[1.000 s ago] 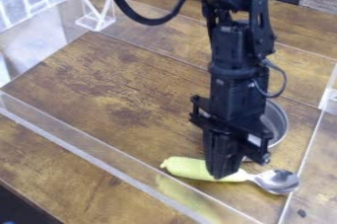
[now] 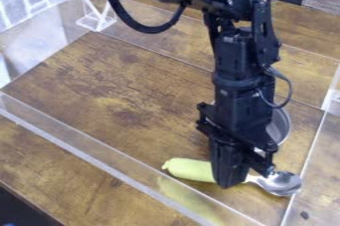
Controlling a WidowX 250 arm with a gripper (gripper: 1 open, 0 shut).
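My black gripper (image 2: 229, 176) is low at the lower right of the camera view, its fingertips down at a spoon with a thick pale yellow handle (image 2: 188, 168) and a metal head (image 2: 281, 183). The fingertips look shut and overlap the handle near the spoon's neck; whether anything is between them is hard to see. A round metal bowl (image 2: 277, 121) sits behind the gripper, mostly hidden by it.
The wooden table (image 2: 106, 91) is clear to the left and centre. Transparent strips run along the near left and right sides. A white rack stands at the back left edge.
The gripper is lower at the spoon than about a second ago, covering more of the handle. The spoon looks in much the same place.
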